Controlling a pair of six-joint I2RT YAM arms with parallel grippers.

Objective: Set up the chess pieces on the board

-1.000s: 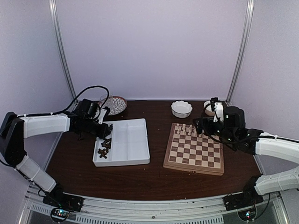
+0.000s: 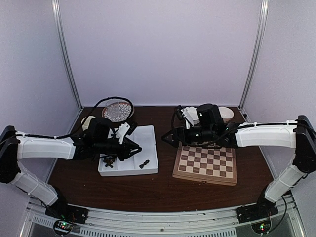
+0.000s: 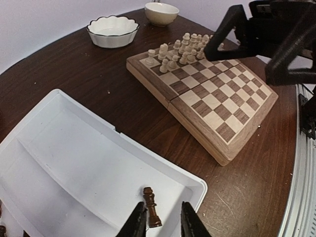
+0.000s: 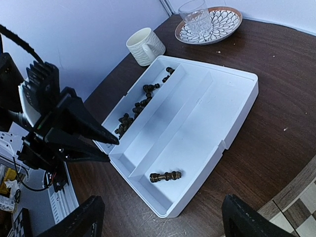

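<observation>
The dark chess king (image 4: 166,176) lies on its side in the near end of the white tray's (image 2: 129,173) right compartment. My left gripper is above that compartment, with a gap between its fingertips and nothing held; the king lies below, apart from it. Several other dark pieces (image 4: 140,106) lie jumbled in the tray's left compartment. Light pieces (image 3: 185,49) stand on the far side of the chessboard (image 2: 205,163). Spread wide and empty, my right gripper hangs between tray and board; its arm covers those light pieces in the top view.
Behind the tray are a patterned plate (image 4: 228,23) with a clear glass (image 4: 196,17) on it and a white mug (image 4: 145,47). A scalloped white bowl (image 3: 112,32) and a plain bowl (image 3: 161,14) stand beyond the board. Bare table separates tray and board.
The dark chess king dropped from my left gripper's fingers over the right compartment. The king now lies in the tray. The left arm has moved right and nearer; the right arm has come left toward the tray.
</observation>
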